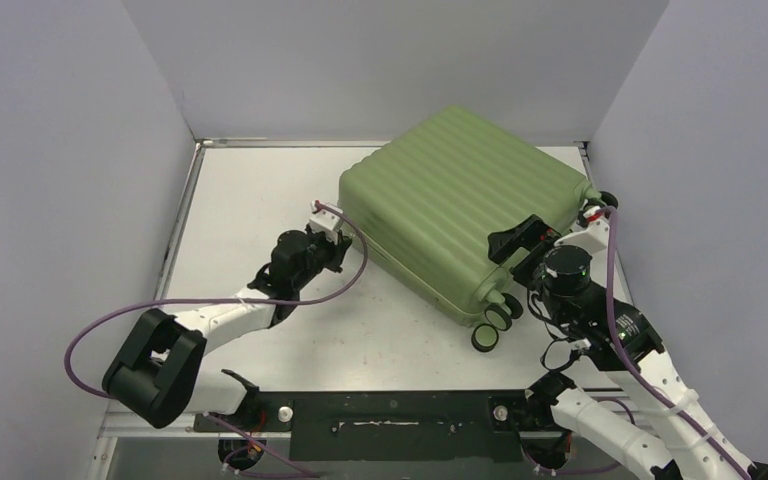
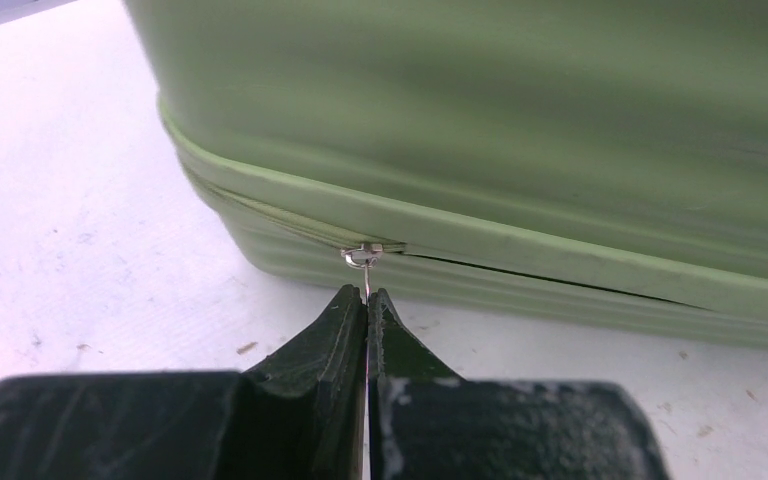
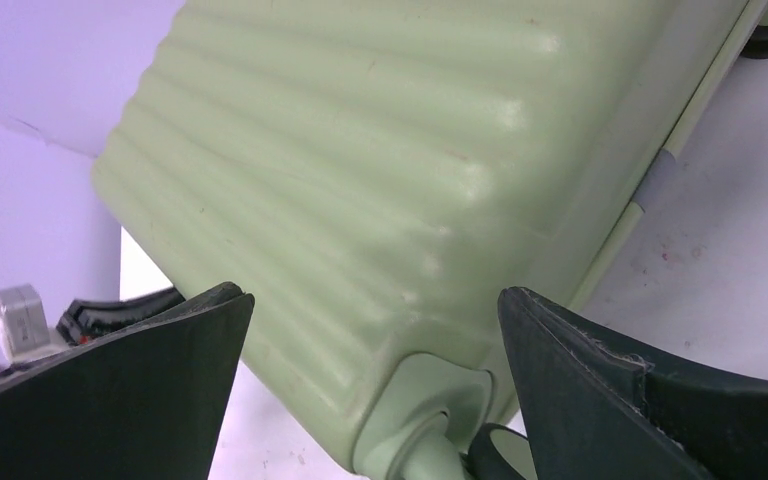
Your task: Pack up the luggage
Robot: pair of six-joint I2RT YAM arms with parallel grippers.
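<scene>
The green ribbed suitcase (image 1: 465,195) lies closed and slanted on the white table, its wheels toward the right. In the left wrist view, a zipper slider (image 2: 362,255) sits on the suitcase's side seam, with a narrow dark slit running right of it. Its thin pull (image 2: 368,278) runs down between the tips of my left gripper, which is shut on it. My right gripper stands open over the wheel-end corner, nothing between its fingers. One near wheel (image 3: 508,452) shows just below.
A loose purple cable (image 1: 210,301) arcs over the left arm, another (image 1: 612,290) along the right. Grey walls (image 1: 390,70) enclose the table on three sides. Its left and front middle parts (image 1: 380,340) are bare.
</scene>
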